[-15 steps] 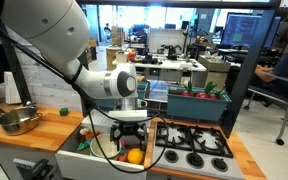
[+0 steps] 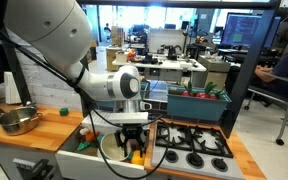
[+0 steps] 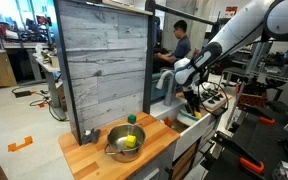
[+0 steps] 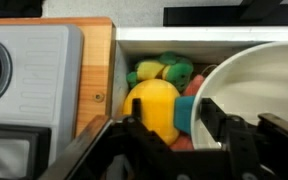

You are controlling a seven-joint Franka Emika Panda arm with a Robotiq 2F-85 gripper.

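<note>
A white bowl point(image 4: 254, 85) sits in the open drawer point(image 2: 79, 158), its rim close to the fingers in the wrist view. My gripper points down into the drawer with its fingers apart, one on each side of the bowl's near rim. Beside that rim, a yellow-orange round item point(image 4: 156, 105) also shows between the fingers. Whether either finger touches the bowl cannot be made out. From the front, the bowl point(image 2: 112, 147) appears tilted next to the orange item point(image 2: 137, 158).
Several small toy-like items, among them a green and yellow one point(image 4: 164, 70), lie in the drawer. A stove point(image 2: 192, 145) stands right of it, a metal pot point(image 2: 19, 120) on the left counter. Behind is a blue-green basket point(image 2: 196, 105) with red items.
The bowl now looks more tilted and stands out more beside the orange item, which is partly covered. My gripper has shifted slightly lower in the drawer.
</note>
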